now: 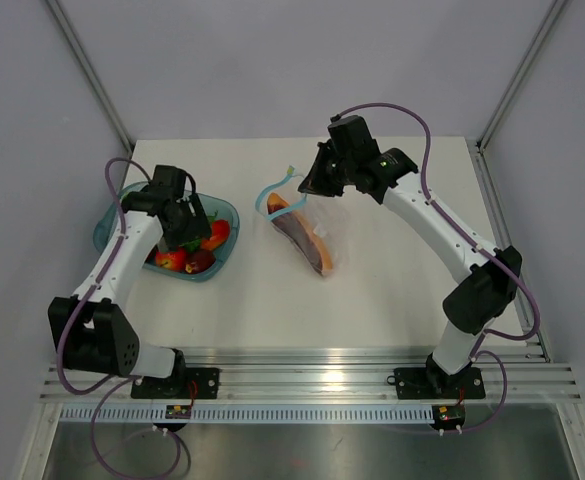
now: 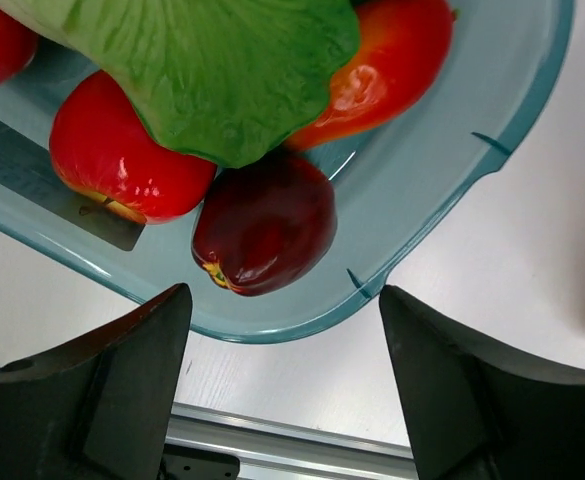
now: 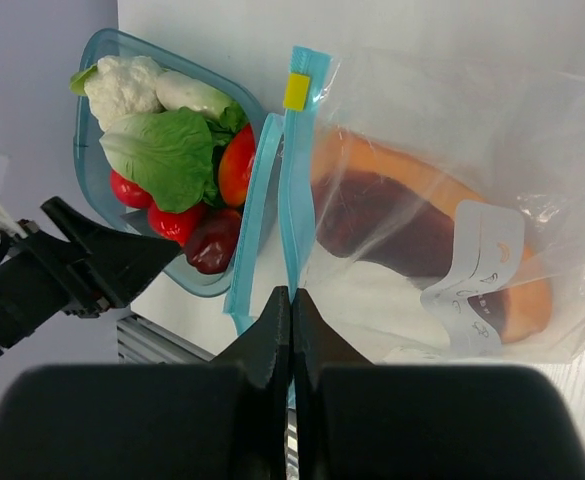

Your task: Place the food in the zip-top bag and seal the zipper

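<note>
The clear zip top bag (image 3: 392,100) lies on the table with its blue zip strips (image 3: 294,180) parted; a yellow slider (image 3: 296,91) sits at one end. Inside is a long dark and orange piece of food (image 1: 302,235). My right gripper is shut on a blue strip at the bag's mouth. Over the teal basin (image 1: 234,228) hangs my left gripper, open, its fingers to either side below a dark red fruit (image 2: 272,225) and touching nothing visible. Around that fruit lie a red apple (image 2: 122,150), a red pepper (image 2: 392,65) and green lettuce (image 2: 242,80).
Cauliflower (image 3: 124,90) and a pale vegetable (image 3: 192,95) fill the basin's far side. The table (image 1: 412,290) is bare right of the bag and in front of it. A metal rail (image 1: 302,358) runs along the near edge.
</note>
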